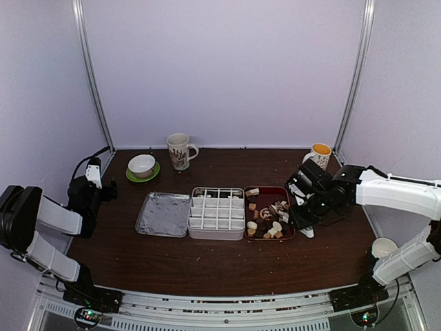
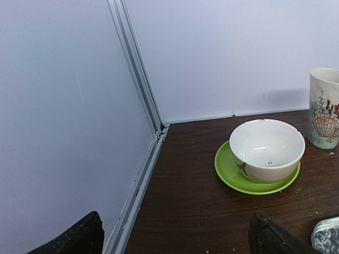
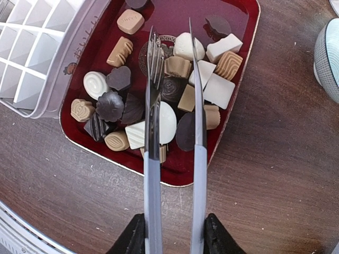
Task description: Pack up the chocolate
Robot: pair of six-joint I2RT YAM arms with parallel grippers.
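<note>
A red tray of assorted chocolates stands right of a white compartment box. In the right wrist view my right gripper holds long metal tongs over the red tray; their tips reach over the middle chocolates, and whether they grip one I cannot tell. A metal tray lies left of the box. My left gripper stands open at the left side, empty; its fingers frame the bottom of the left wrist view.
A bowl on a green saucer and a mug stand at back left; another mug at back right. The front of the table is clear.
</note>
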